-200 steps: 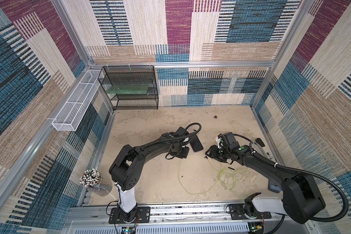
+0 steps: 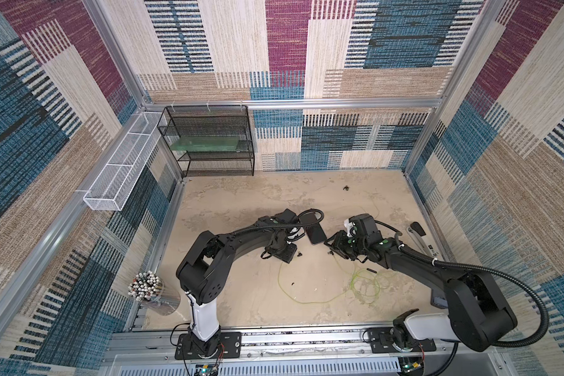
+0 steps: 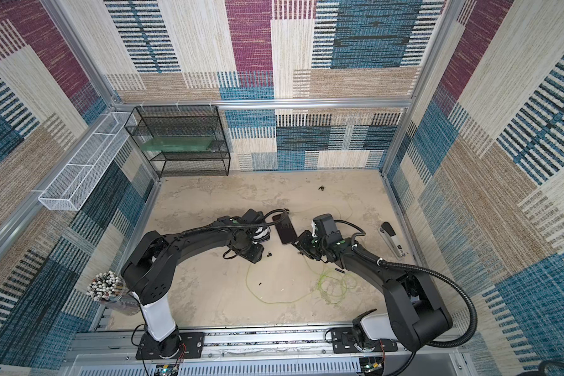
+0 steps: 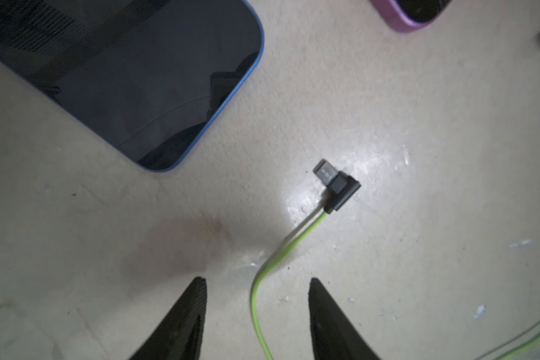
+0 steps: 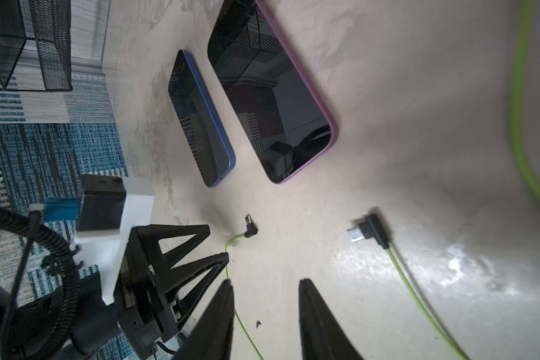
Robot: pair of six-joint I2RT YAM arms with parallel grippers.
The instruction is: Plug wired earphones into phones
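Note:
The purple-edged phone (image 5: 276, 96) and the blue-edged phone (image 5: 201, 120) lie face up side by side in the right wrist view. My left gripper is open above the table; ahead of its fingers lies a black angled plug (image 4: 339, 187) on a green cable (image 4: 288, 249), apart from the blue-edged phone (image 4: 138, 72). A second plug (image 5: 370, 229) on green cable rests beyond my right gripper, to the right. The right fingers stand apart with nothing between them. In the top left view, the left arm hides the blue-edged phone.
A tangle of green cable (image 2: 364, 287) lies right of centre, near a small black stick (image 2: 371, 270). Farther right is a stapler-like object (image 2: 420, 230). A mesh rack (image 2: 210, 141) stands at the back left; a jar of white-tipped sticks stands at the front left.
The left gripper has shifted slightly left and toward the front. The right arm moved left. The left cable lies farther left, and its plug now shows beside the left gripper.

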